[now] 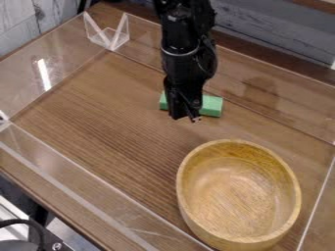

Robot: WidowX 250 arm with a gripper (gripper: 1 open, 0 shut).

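The black robot gripper [183, 108] hangs from the top centre over the wooden table, its fingers pointing down at the near left part of a green block [211, 106]. The block lies on the table, partly hidden behind the fingers. The gripper looks shut, with nothing visible between its fingertips; whether it touches the block is unclear.
A large pale yellow round bowl [238, 231] stands at the front right. A clear plastic holder [108, 29] is at the back left. The table is otherwise bare on the left and middle, with raised edges along the back and sides.
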